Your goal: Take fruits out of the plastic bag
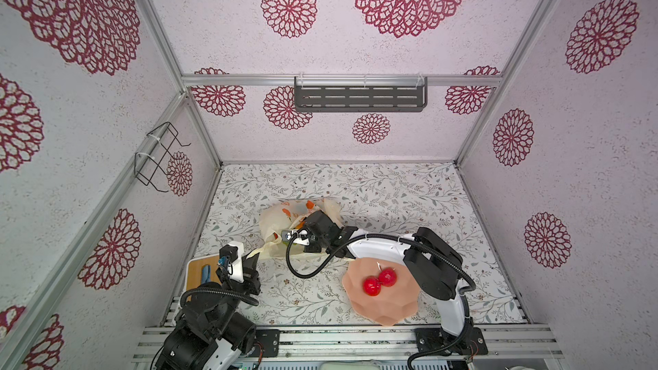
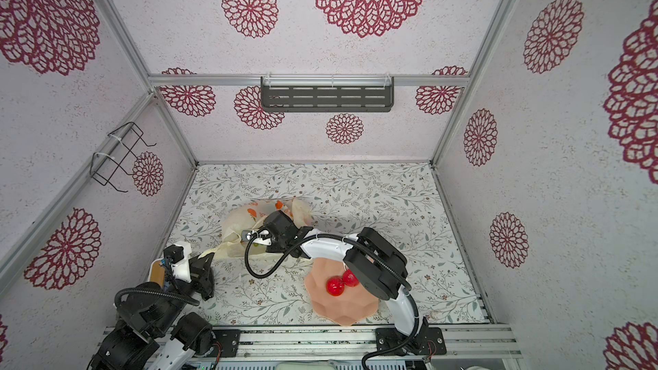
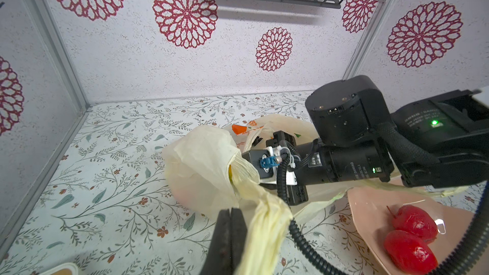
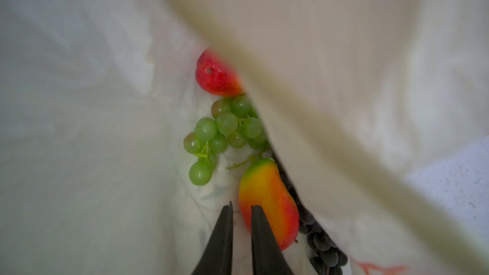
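Note:
The pale plastic bag (image 1: 272,222) lies at mid table. My left gripper is shut on a twisted edge of it at the front left. My right gripper is inside the bag, part open, its tips over a yellow-red mango (image 4: 270,198). Beside and beyond the mango lie green grapes (image 4: 226,123), a red fruit (image 4: 214,73) and dark grapes (image 4: 326,254), partly covered by the bag's fold. The mango is not clearly held.
A pink plate (image 1: 363,308) with two red fruits (image 1: 387,276) sits front right under the right arm. A wooden board (image 1: 195,274) lies front left. The back of the table is clear.

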